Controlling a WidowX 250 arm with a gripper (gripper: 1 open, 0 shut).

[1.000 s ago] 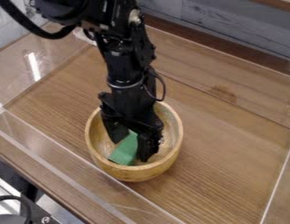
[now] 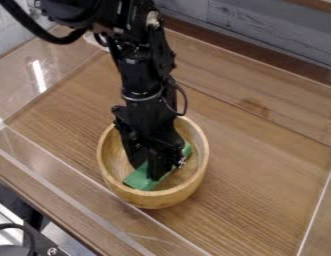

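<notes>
A round tan wooden bowl point(image 2: 183, 195) sits on the wooden table. My black gripper point(image 2: 160, 160) reaches down into it, its fingers over a green object point(image 2: 140, 180) lying in the bowl. The arm and gripper hide much of that object, and I cannot tell whether the fingers hold it or how wide they stand.
The bare tabletop point(image 2: 261, 150) is clear to the right and behind. A pale wall point(image 2: 261, 40) runs along the back. At the lower left the table's edge drops away beside some dark cables.
The gripper has shifted slightly within the bowl over the last second. More of the green object shows on the right of the fingers than a second ago.
</notes>
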